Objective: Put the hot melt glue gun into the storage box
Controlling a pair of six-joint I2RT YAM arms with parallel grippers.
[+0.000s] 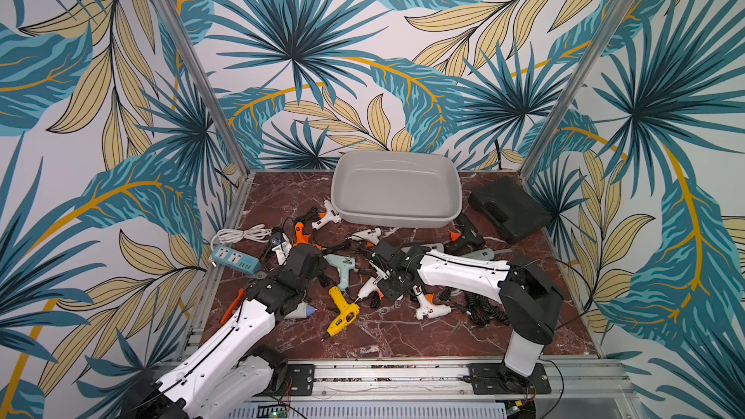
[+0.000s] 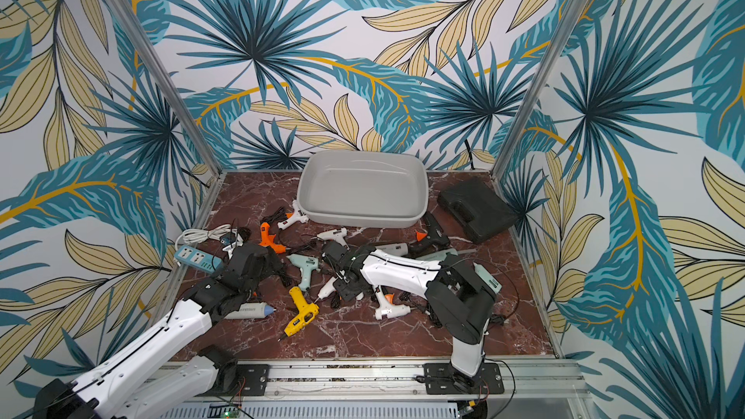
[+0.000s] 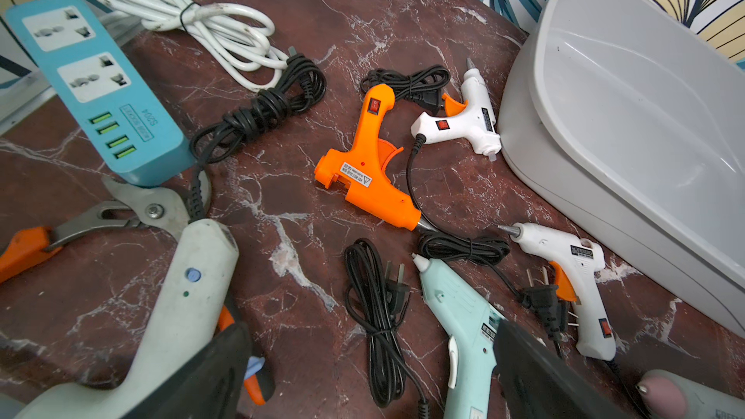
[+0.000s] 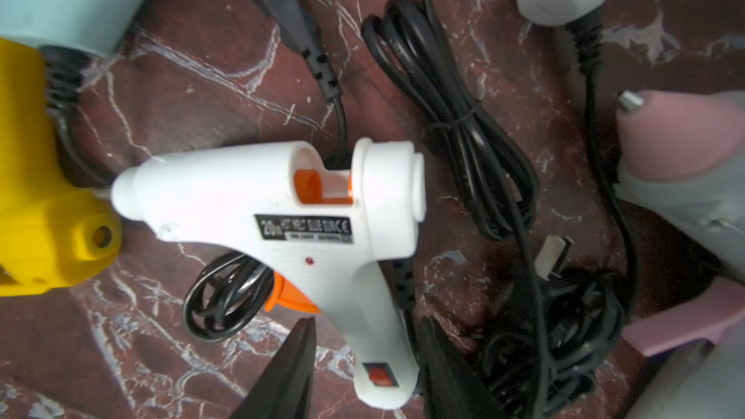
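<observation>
Many hot melt glue guns lie loose in front of the grey storage box (image 1: 395, 186). A white glue gun with orange trigger (image 4: 264, 194) fills the centre of the right wrist view. Over its handle is my right gripper, fingertips apart, nothing seen gripped. My left gripper stands open above the left of the table, near a mint glue gun (image 3: 458, 326) and an orange glue gun (image 3: 364, 178).
A black case (image 2: 475, 209) lies at the back right. A blue power strip (image 3: 101, 93) with white cable and orange-handled cutters (image 3: 23, 252) are at left. Cables crowd the middle; the back-left corner is fairly clear.
</observation>
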